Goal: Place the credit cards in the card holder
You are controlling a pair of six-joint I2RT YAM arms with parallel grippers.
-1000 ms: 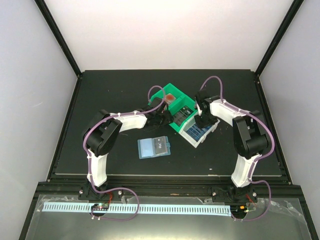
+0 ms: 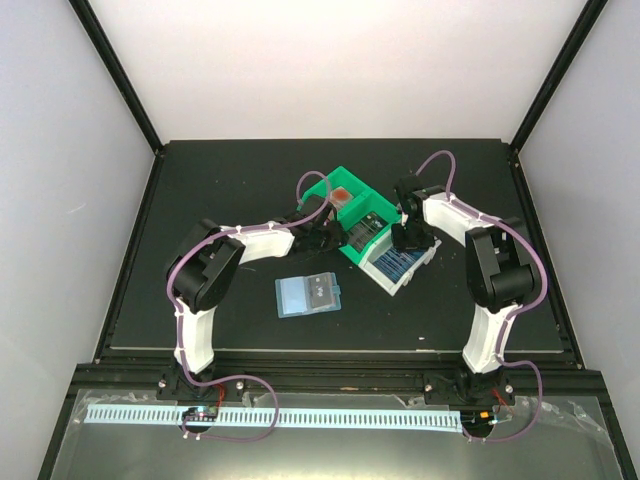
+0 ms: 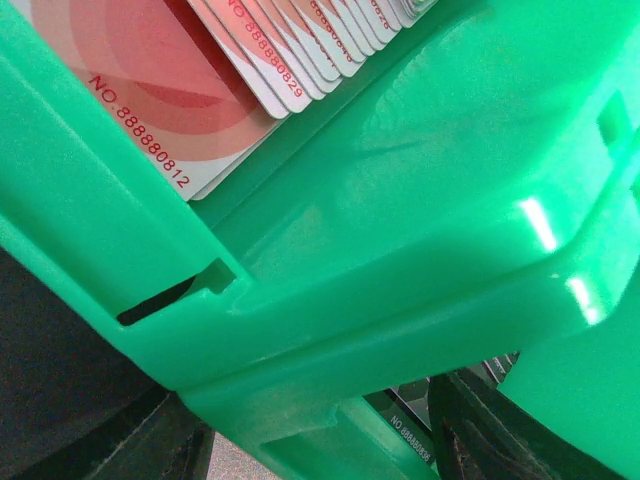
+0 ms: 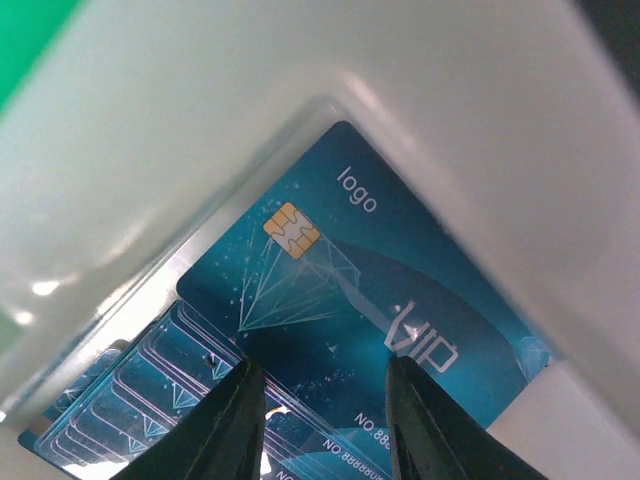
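Blue cards [image 4: 330, 270] lie in a white tray [image 4: 75, 230]. One shows its chip and logo on top, with several overlapping below it. Above them my right gripper is part open, nothing held between its fingertips. My left gripper stands astride a wall of the green tray [image 3: 270, 355], fingers apart on either side; firm contact cannot be judged. Black cards [image 3: 410, 425] show partly past that wall, and red-and-white cards [image 3: 160, 90] fill the other compartment. A pale blue card holder [image 2: 293, 297] lies open on the table, a dark card [image 2: 321, 290] on its right half.
The green and white trays stand side by side at a slant in the middle of the black table [image 2: 240, 180]. Bare table surrounds the card holder, and both far corners are free. Purple cables [image 2: 440, 155] loop above both arms.
My right gripper has shifted slightly to the right over the white tray, its cable loop moving with it. The left arm, trays and card holder look unmoved.
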